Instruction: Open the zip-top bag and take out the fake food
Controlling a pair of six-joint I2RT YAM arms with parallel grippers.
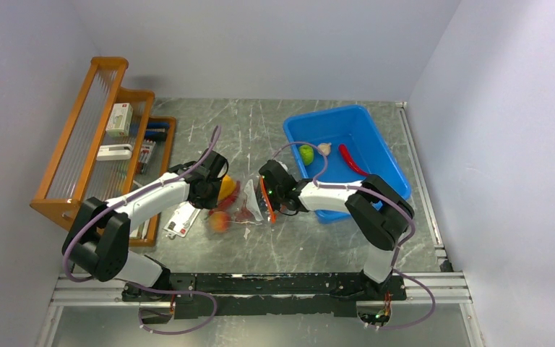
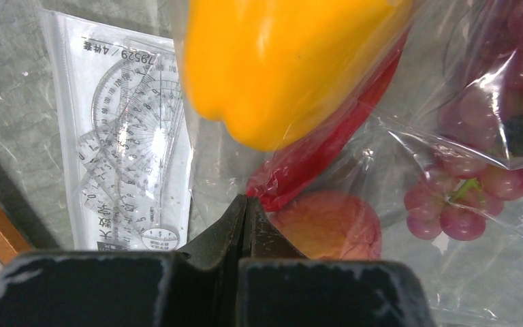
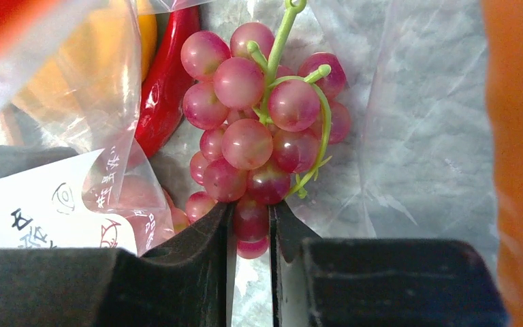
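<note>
The clear zip bag [image 1: 251, 194], with an orange strip [image 1: 267, 199] at its mouth, lies mid-table. In the left wrist view it holds a yellow pepper [image 2: 286, 61], a red chili [image 2: 306, 160], a peach [image 2: 330, 225] and pink grapes [image 2: 460, 201]. My left gripper is shut on the bag near the chili's tip; the pinched plastic is hidden. Inside the open mouth, my right gripper has its fingers part open, one on each side of a grape at the lower end of the bunch [image 3: 262, 116]. Whether they grip it is unclear.
A blue bin [image 1: 376, 137] at the right holds a green pepper [image 1: 306, 154], garlic [image 1: 324, 148] and a red chili [image 1: 350, 160]. A ruler set [image 2: 129, 136] lies left of the bag. A wooden shelf [image 1: 108, 94] stands at the far left. The front table is clear.
</note>
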